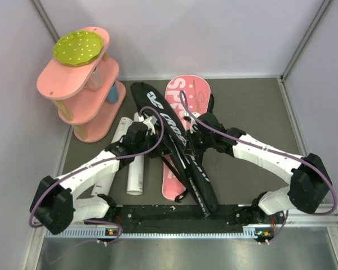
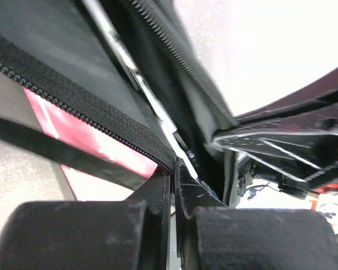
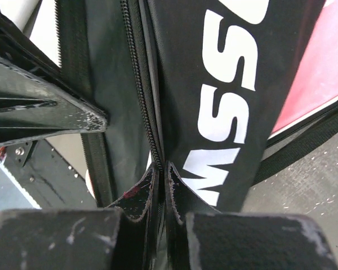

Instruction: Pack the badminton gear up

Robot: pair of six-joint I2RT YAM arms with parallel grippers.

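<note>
A long black racket bag (image 1: 149, 98) lies open over a pink bag (image 1: 174, 84); a slender silver shaft (image 2: 152, 104) shows inside it. My left gripper (image 1: 160, 149) is shut on the zipper edge (image 2: 118, 121) at the bag's left side. My right gripper (image 1: 188, 146), a little to the right, is shut on the other zipped edge (image 3: 143, 90), beside the white lettering.
Two white tubes (image 1: 134, 180) lie left of the bags. A pink three-tier shelf (image 1: 65, 81) with a green dish (image 1: 78, 48) stands at the back left. The right side of the mat is clear.
</note>
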